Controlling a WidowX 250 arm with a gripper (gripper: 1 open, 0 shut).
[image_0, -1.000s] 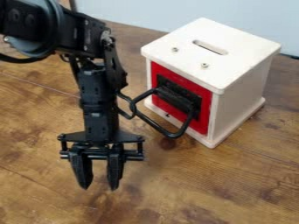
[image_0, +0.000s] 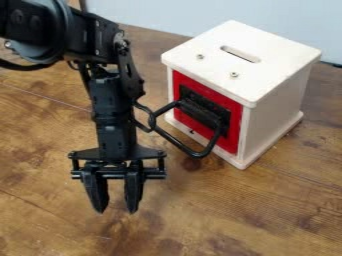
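My black gripper (image_0: 115, 190) hangs at the left, pointing down over the wooden table, its two fingers apart with nothing visible between them. To its right stands a cream wooden box (image_0: 271, 115) with a slot on top and a red front panel (image_0: 234, 130) holding a black inset. A black looped handle (image_0: 201, 152) sticks out from that front toward my arm, behind and right of the gripper.
The wooden table (image_0: 227, 220) is clear in front and to the left. A pale wall runs behind the box at the back.
The gripper has shifted very slightly right and up; the box looks the same.
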